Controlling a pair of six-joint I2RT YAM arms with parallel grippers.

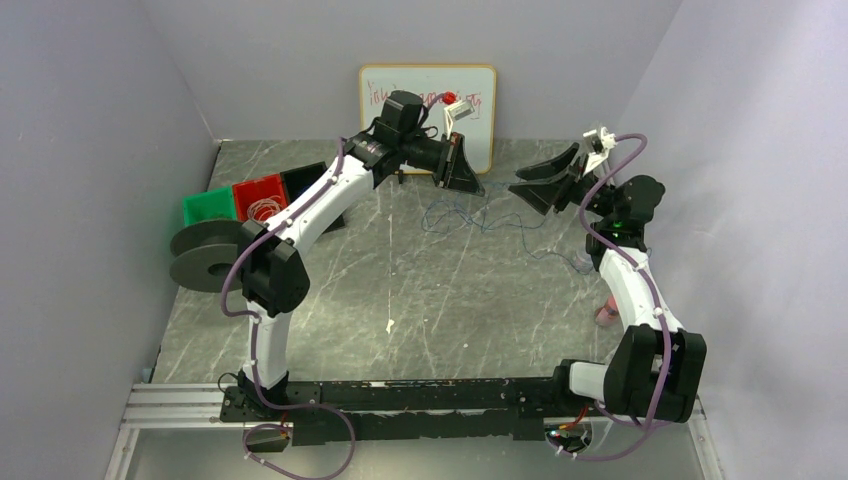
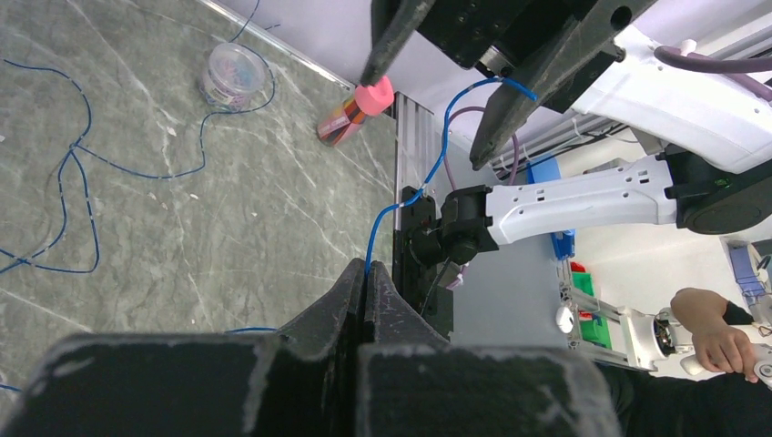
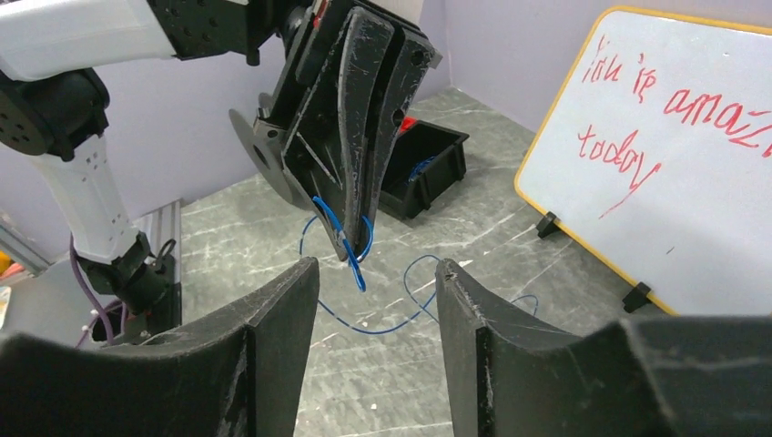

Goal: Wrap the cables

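Note:
A thin blue cable [image 2: 379, 226] comes up from between the fingertips of my left gripper, which is shut on it. In the left wrist view its free part curves up to a finger [image 2: 510, 109] of my right gripper [image 1: 515, 182] and appears to pass across it. That gripper is open, facing the left one from the right across a small gap. In the right wrist view a short cable piece [image 3: 339, 228] stands before the right gripper's parted fingers, not clamped. More blue cable [image 1: 480, 226] lies in loose loops on the table.
Green [image 1: 208, 205], red [image 1: 258, 190] and black [image 1: 310, 180] bins stand at the left, beside a dark spool [image 1: 200, 265]. A whiteboard [image 1: 428, 110] leans at the back. A clear tub [image 2: 232, 77] and a pink-capped bottle [image 2: 350, 111] stand right. The front middle is free.

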